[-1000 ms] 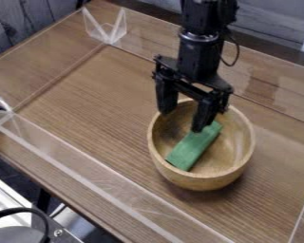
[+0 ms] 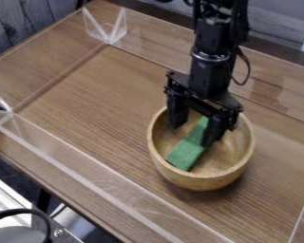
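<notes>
A wooden bowl (image 2: 228, 161) sits on the wooden table, right of centre. Inside it lies a green block (image 2: 185, 154), tilted lengthwise toward the back right. My black gripper (image 2: 196, 121) is down at the bowl's back part, open, its fingers either side of the block's upper end. Whether they touch it is hard to tell.
The table (image 2: 79, 114) is clear to the left of the bowl. Clear plastic pieces show near the back left and along the left edge. A black cable lies at the bottom left, beyond the table's edge.
My gripper has moved down into the bowl, over the green block's upper end. The bowl and block look almost where they were.
</notes>
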